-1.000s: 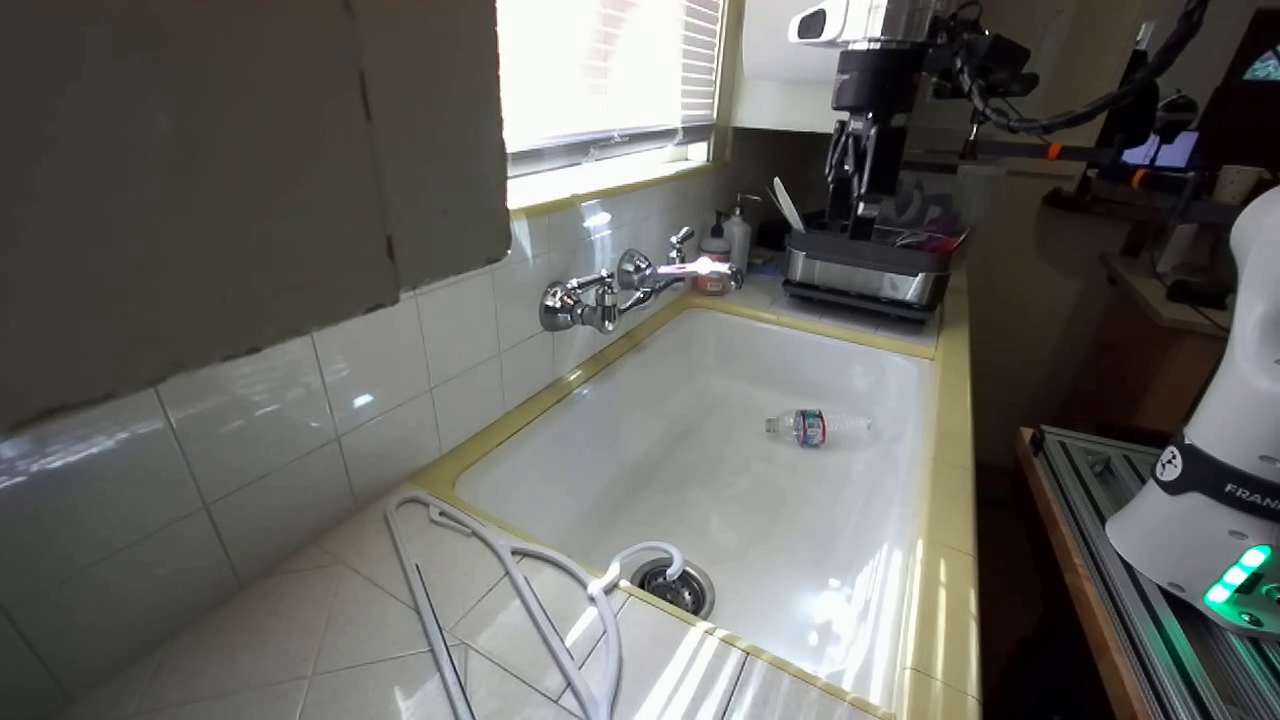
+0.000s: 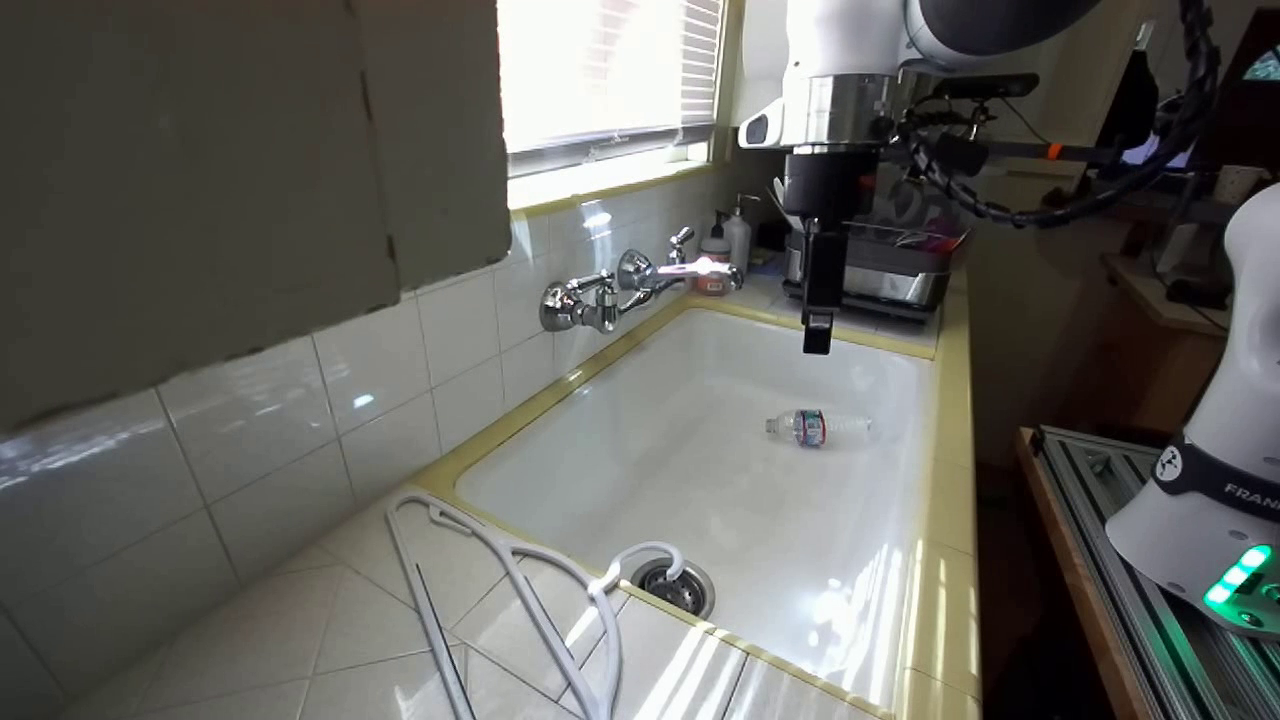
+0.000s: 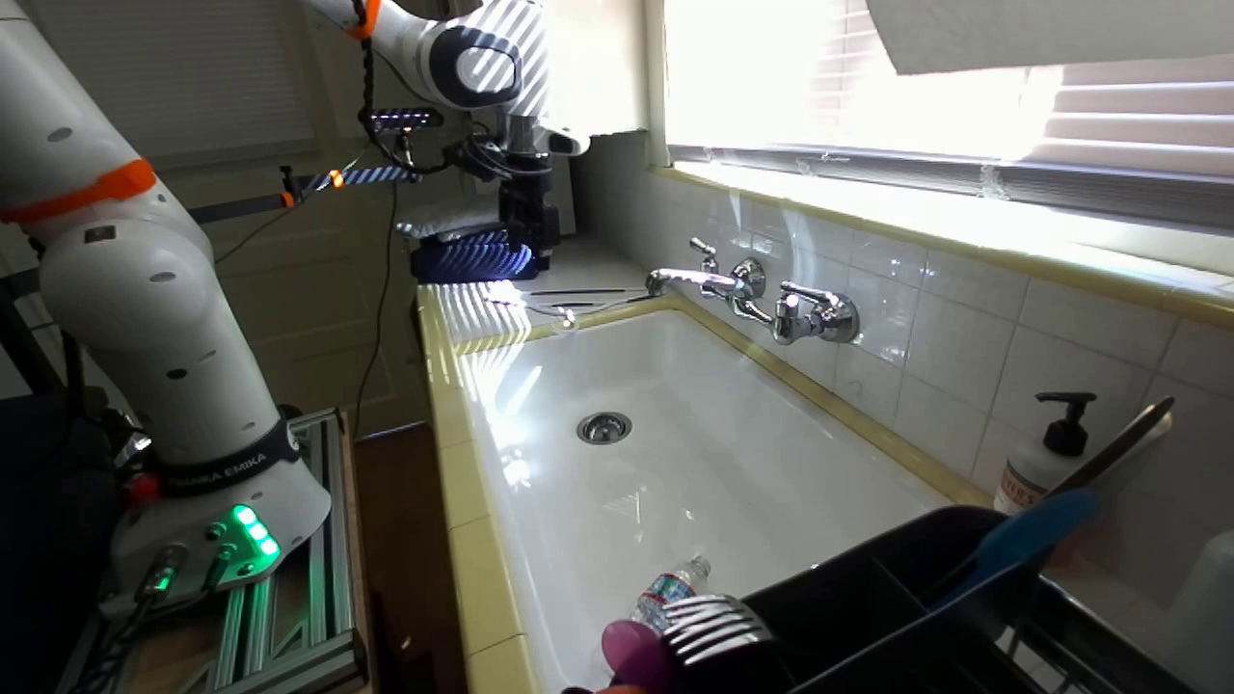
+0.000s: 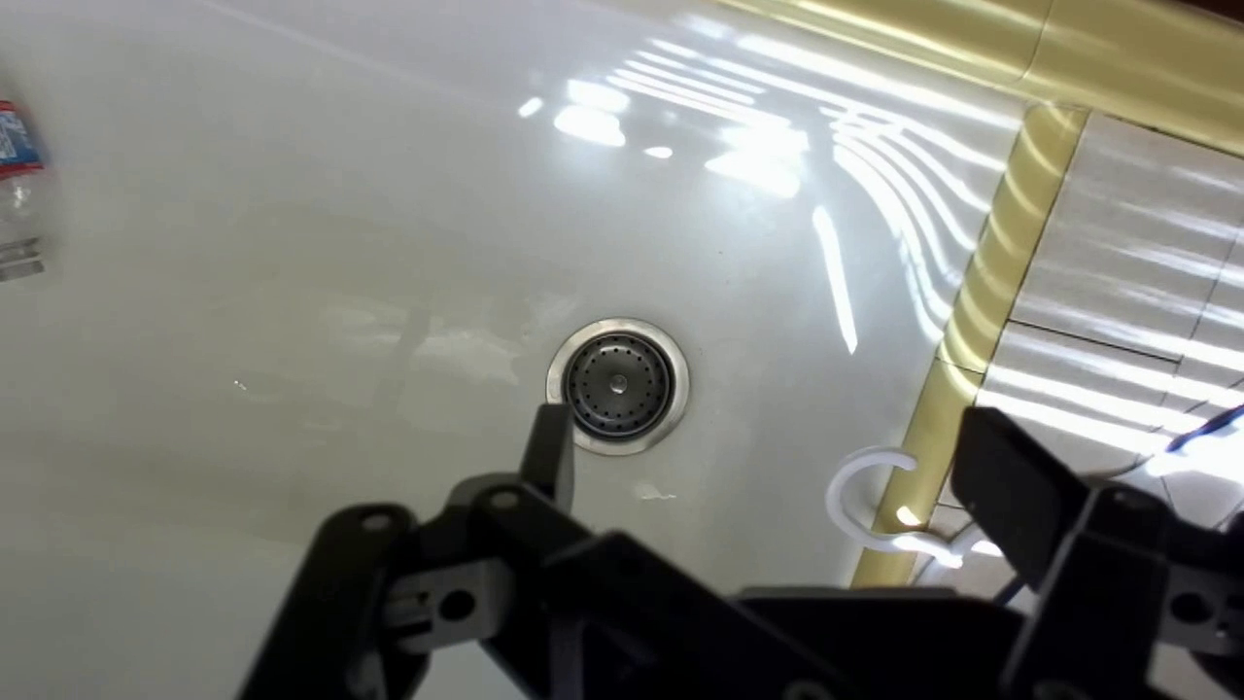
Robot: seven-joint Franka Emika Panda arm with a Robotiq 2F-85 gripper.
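Observation:
My gripper is open, its two dark fingers wide apart with nothing between them. In the first exterior view the gripper points down, with clear air between it and the sink basin. A clear plastic bottle with a blue and red label lies on its side in the white sink. The wrist view catches only part of that bottle, at the left edge. A pale clothes hanger rests on the tiled counter, its hook reaching over the sink rim near the drain.
Wall taps jut over the sink's window side. A dish rack with utensils and soap bottles stand at one end. Yellow trim edges the basin, whose middle is largely clear.
In the first exterior view, my gripper has come lower and slightly left, and its fingers now appear from a different angle. The bottle and hanger have stayed put.

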